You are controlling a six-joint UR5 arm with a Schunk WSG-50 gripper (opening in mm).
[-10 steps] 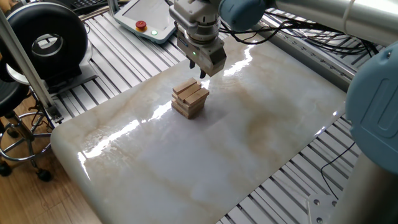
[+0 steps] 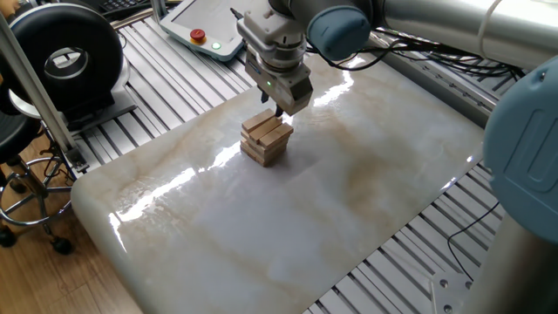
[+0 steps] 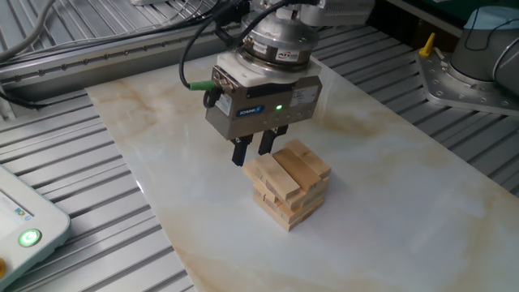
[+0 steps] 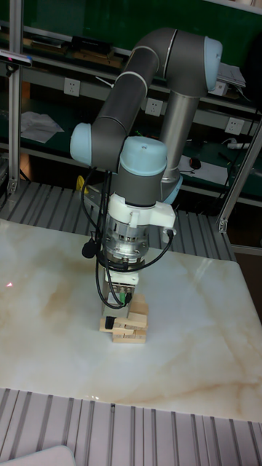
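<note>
A small stack of wooden blocks (image 2: 266, 139) stands near the middle of the marbled board, its layers laid crosswise and slightly uneven. Three blocks lie side by side on its top, as the blocks' upper layer (image 3: 298, 168) shows in exterior view 2. My gripper (image 3: 253, 152) points down just behind the stack's top edge, its two black fingers apart and nothing visible between them. In exterior view 1 the gripper (image 2: 272, 105) hangs at the stack's far side. Exterior view 3 shows the stack (image 4: 133, 329) partly covered by the gripper body; whether a finger touches a block I cannot tell.
Around the stack the marbled board (image 2: 349, 192) is bare. A teach pendant (image 2: 205, 26) with a red button lies beyond its far left edge. Dark cables (image 2: 418, 48) run along the back rail. A stool (image 2: 35, 166) stands off to the left.
Over the last second my gripper has come down and a little left in exterior view 1, closer to the stack. The blocks have not moved.
</note>
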